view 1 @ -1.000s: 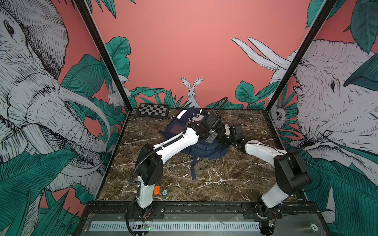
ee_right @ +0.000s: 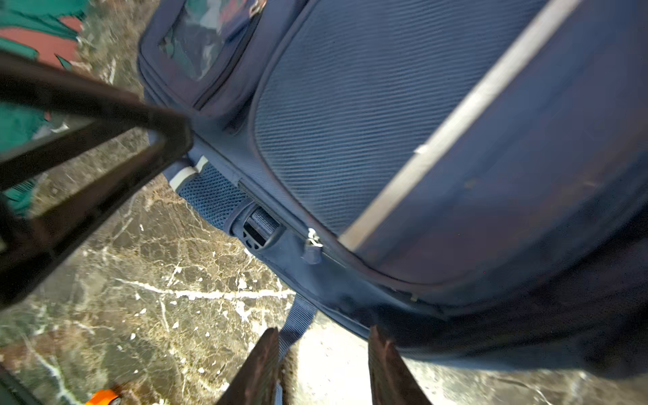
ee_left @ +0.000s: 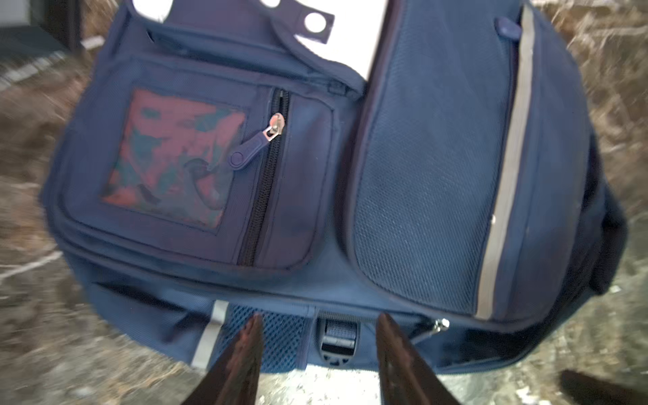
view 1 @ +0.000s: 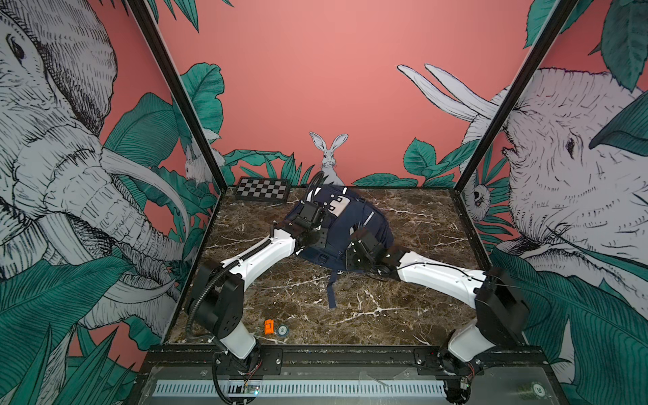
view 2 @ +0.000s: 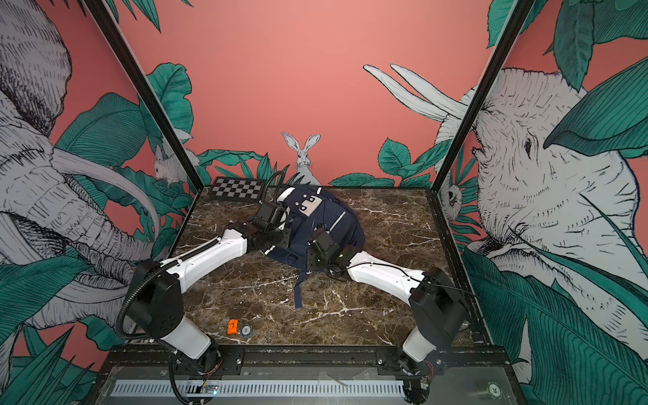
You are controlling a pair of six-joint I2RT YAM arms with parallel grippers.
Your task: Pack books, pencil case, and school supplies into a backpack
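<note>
The navy backpack point(view 1: 374, 222) lies on the marble table with its flap and pockets facing up. In the left wrist view its clear-window pocket point(ee_left: 179, 158) and mesh-covered front point(ee_left: 432, 162) fill most of the picture. My left gripper is open over the pack's near side, around the level of a strap buckle point(ee_left: 339, 337), holding nothing. On the pack's near right side, my right gripper has its fingers apart, a loose strap point(ee_right: 297, 320) showing beyond them. Whether anything is inside the pack cannot be seen.
An orange item point(view 1: 269, 326) and a small round grey-green item point(view 1: 282, 330) lie near the front edge. A black-and-white checkered board point(view 1: 262, 189) stands at the back left. Bare marble point(view 1: 418, 310) spreads in front and to the right.
My left gripper has moved left across the backpack, from its right part to its left part. The right gripper has shifted left and nearer the front edge.
</note>
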